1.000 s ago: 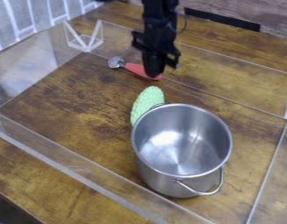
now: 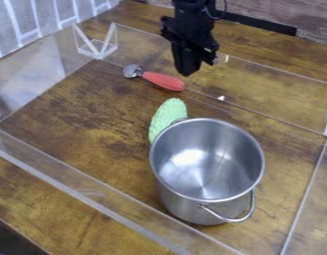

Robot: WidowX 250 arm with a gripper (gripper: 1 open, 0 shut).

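Note:
My gripper [image 2: 189,64] hangs above the back middle of the tray, behind the red-handled pizza cutter [image 2: 161,81]; whether its fingers are apart is hard to make out. The cutter lies on the wood. A green corn-like object [image 2: 167,118] lies in the middle, just behind a large steel pot [image 2: 206,171] at the front right.
A clear-walled tray [image 2: 47,189] surrounds the objects on the wooden surface. A clear plastic triangular piece [image 2: 96,45] sits at the back left corner. The wood left of the pot and at the back right is free.
Since a second ago my gripper has risen away from over the pizza cutter toward the back. The objects look unmoved.

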